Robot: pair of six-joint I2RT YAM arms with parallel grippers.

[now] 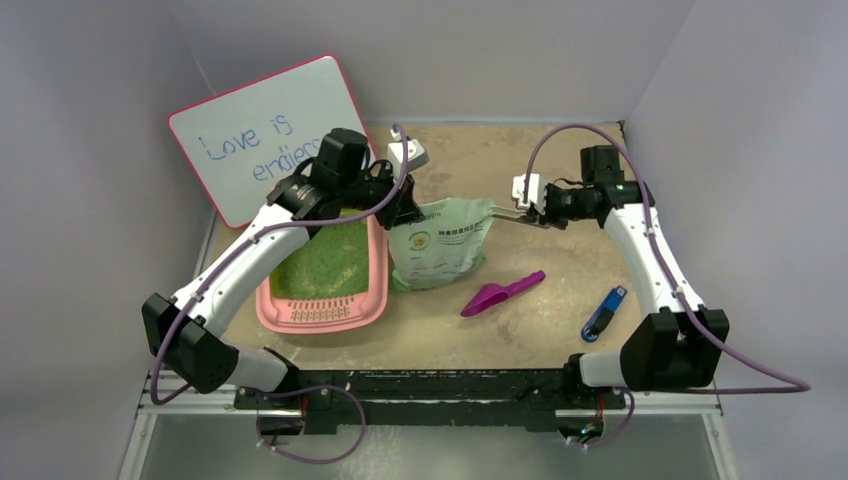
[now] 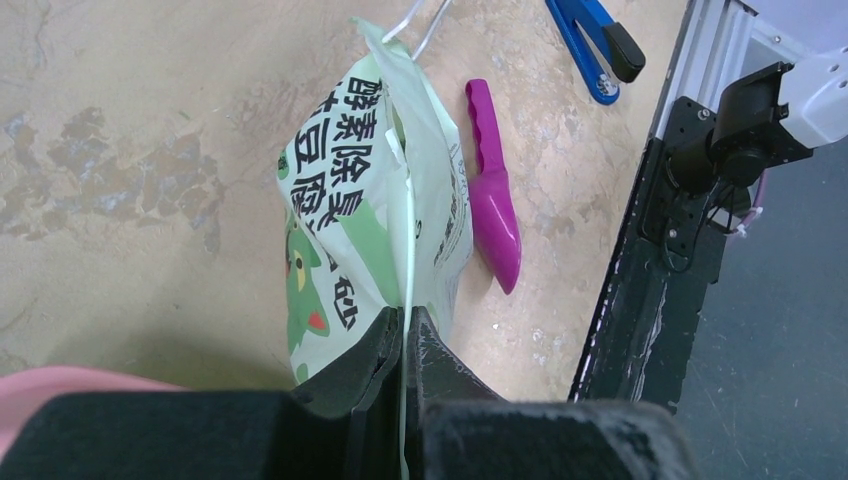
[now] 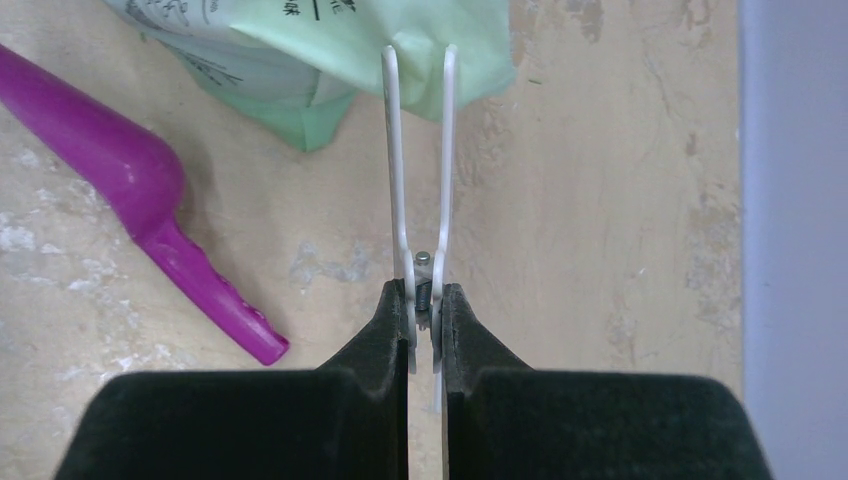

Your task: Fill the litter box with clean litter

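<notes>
The pale green litter bag [image 1: 440, 245] stands upright beside the pink litter box [image 1: 377, 290]. My left gripper is shut on the bag's top edge, its thin seam running between the fingers. Over to the right, my right gripper is shut on a white two-pronged tool [image 3: 446, 165] with a small spring. Both prong tips touch the bag's far upper corner in the right wrist view; whether they pinch the film, I cannot tell. The bag's contents are hidden.
A purple scoop [image 1: 502, 293] lies in front of the bag, to its right. Near the right front edge is a blue and black tool [image 1: 604, 313]. Behind the box leans a whiteboard [image 1: 275, 125]. Bare table lies between scoop and blue tool.
</notes>
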